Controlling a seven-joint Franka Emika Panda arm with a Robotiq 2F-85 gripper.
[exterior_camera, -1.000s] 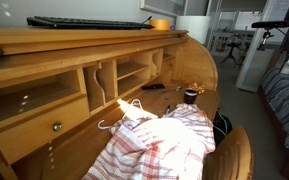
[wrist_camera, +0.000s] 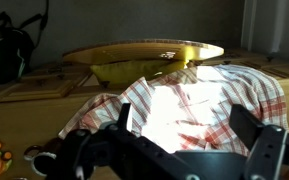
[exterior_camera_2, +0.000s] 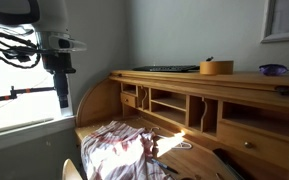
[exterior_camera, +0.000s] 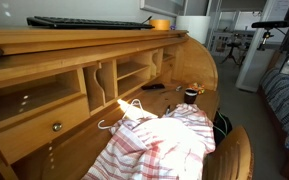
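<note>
A white cloth with a red check pattern [exterior_camera: 154, 145] lies rumpled across the desk top. The same checked cloth [exterior_camera_2: 119, 150] shows at the lower left in exterior view 2, and a strong patch of light washes out its middle in the wrist view. My gripper is open, its two dark fingers wide apart with nothing held between them. In exterior view 2 the arm's dark end [exterior_camera_2: 62, 90] hangs at the upper left, pointing down, above the desk and apart from the cloth.
A wooden desk hutch [exterior_camera: 44, 118] with cubbies and a drawer runs along the back. A dark mug [exterior_camera: 190, 96] stands near the far end, and a white hanger-like wire [exterior_camera: 109, 125] lies beside the cloth. A wooden chair back [exterior_camera: 231, 158] rises in front of the desk.
</note>
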